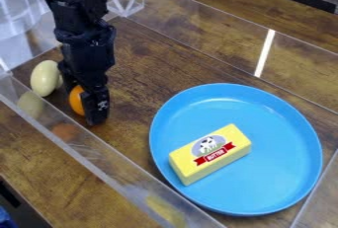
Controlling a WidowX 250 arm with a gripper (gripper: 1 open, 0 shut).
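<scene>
The black gripper [87, 99] reaches down at the left, its fingertips low around an orange object [78, 100] near the clear wall. The fingers cover part of that object, so I cannot tell whether they grip it. A pale egg-shaped item [46, 77] lies just left of it. On the right, a blue plate [271, 173] holds a yellow butter box [209, 153] with a printed label.
A transparent bin wall [106, 173] runs diagonally along the lower left. Bare wooden table [211, 54] lies open at the upper middle and right, marked by a white strip [263, 52].
</scene>
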